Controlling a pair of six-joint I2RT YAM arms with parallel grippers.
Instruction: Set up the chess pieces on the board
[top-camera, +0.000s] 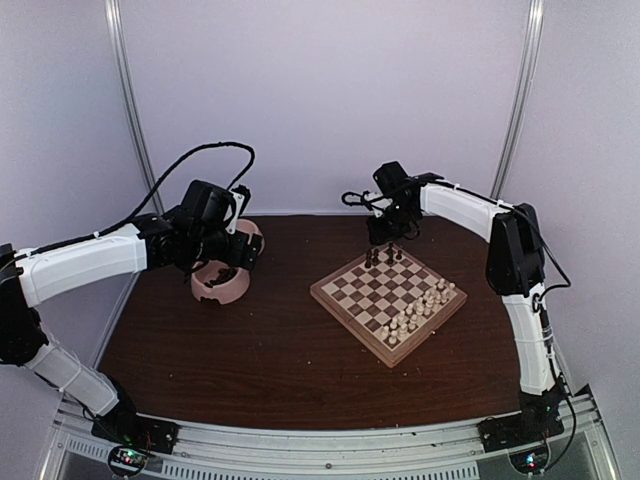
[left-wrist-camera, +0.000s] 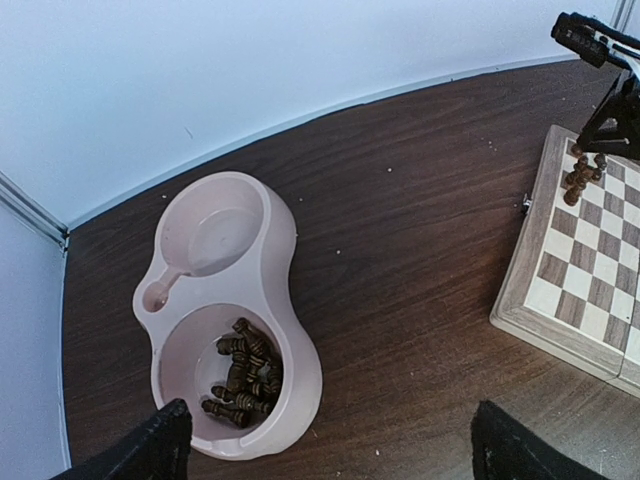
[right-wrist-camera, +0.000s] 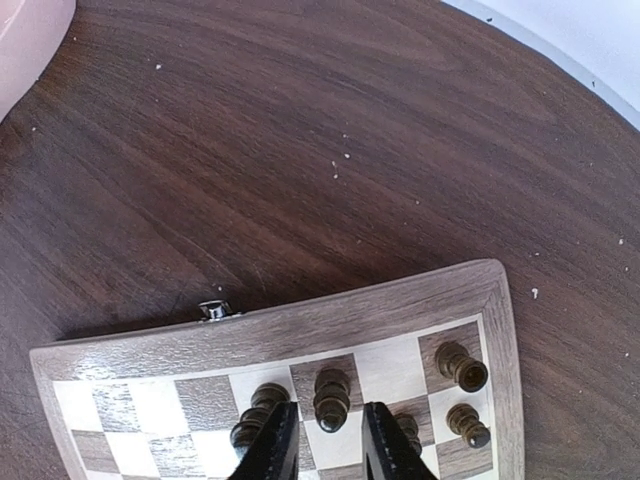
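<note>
The chessboard (top-camera: 372, 303) lies on the table, with several white pieces (top-camera: 410, 318) along its near right side. Several dark pieces stand at its far corner; one dark piece (right-wrist-camera: 331, 400) shows just past my right gripper, in line with the gap between its fingers. That gripper is part open, above the board, and nothing appears held. Other dark pieces (right-wrist-camera: 460, 367) stand on nearby squares. My left gripper is wide open and empty, near a pink two-bowl container (left-wrist-camera: 278, 270). Several loose dark pieces (left-wrist-camera: 245, 375) lie in its nearer bowl.
The container's far bowl (left-wrist-camera: 222, 230) is empty. Bare dark table (top-camera: 285, 350) extends between container and board and in front of both. Pale walls enclose the back and sides. Standing dark pieces crowd closely around my right fingers (right-wrist-camera: 280, 440).
</note>
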